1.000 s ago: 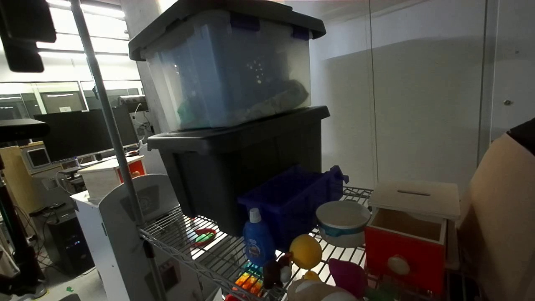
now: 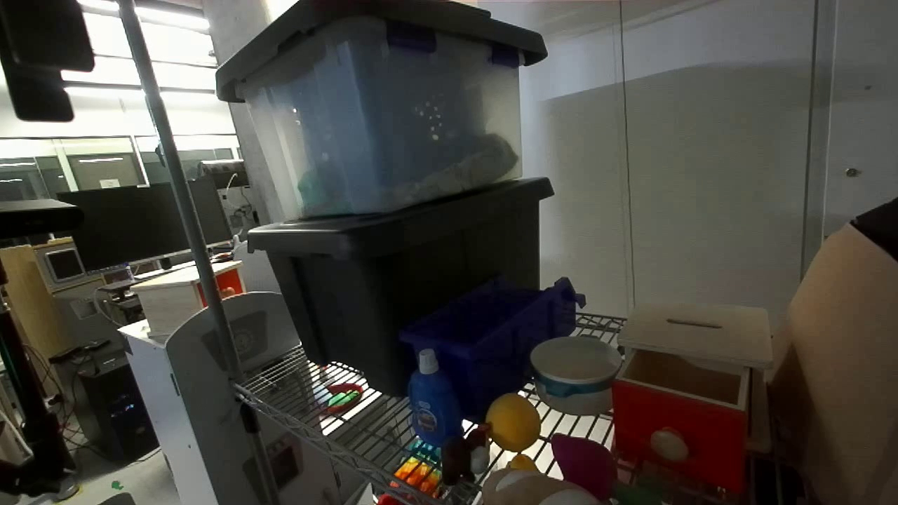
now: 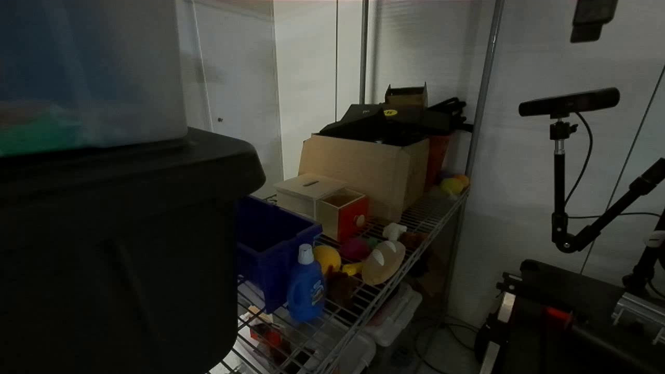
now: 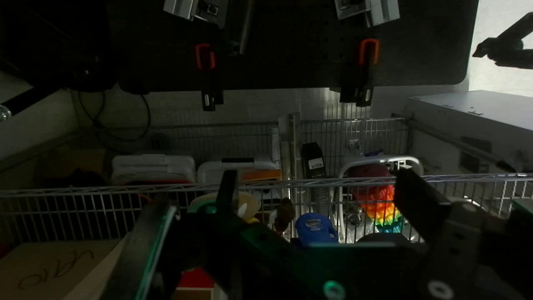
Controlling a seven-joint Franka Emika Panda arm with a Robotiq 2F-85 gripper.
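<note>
Only the wrist view shows my gripper; its two dark fingers stand wide apart, with nothing held between them. Beyond them in that view, lower down, is a blue detergent bottle (image 4: 315, 227) on the wire shelf. In exterior view 1 the same bottle (image 2: 433, 404) stands upright with a white cap, before a dark blue bin (image 2: 497, 332). To the right are a yellow ball (image 2: 513, 422), a pale bowl (image 2: 576, 370) with a teal band, and a red-fronted drawer (image 2: 682, 433) pulled out of a white wooden box (image 2: 697, 327).
A black tote (image 2: 421, 278) with a clear lidded tub (image 2: 396, 126) on top crowds one side of the shelf. A large cardboard box (image 3: 361, 168) stands at the other end. Soft toys lie along the front edge, including a tan one (image 3: 383, 262).
</note>
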